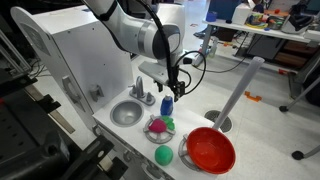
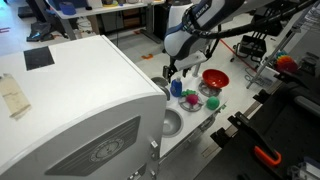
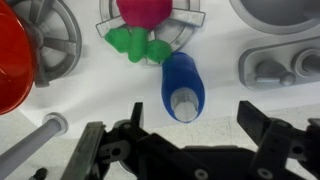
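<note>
A blue bottle with a pale cap [image 3: 183,92] stands on the white counter, seen from above in the wrist view. Also visible in exterior view 1 is this blue bottle [image 1: 167,104], between the faucet and the burner with the toys. My gripper is open above the bottle's capped end, its fingers spread to either side and nothing held. In exterior view 1 the gripper [image 1: 178,88] hangs just over and behind the bottle.
A pink and green toy [image 1: 157,125] lies on a burner. Near it are a red bowl [image 1: 210,150], a green round object [image 1: 164,155], a sink basin [image 1: 127,113], a faucet [image 1: 143,92] and a grey post [image 1: 235,97]. White cabinet [image 1: 85,60] borders the left.
</note>
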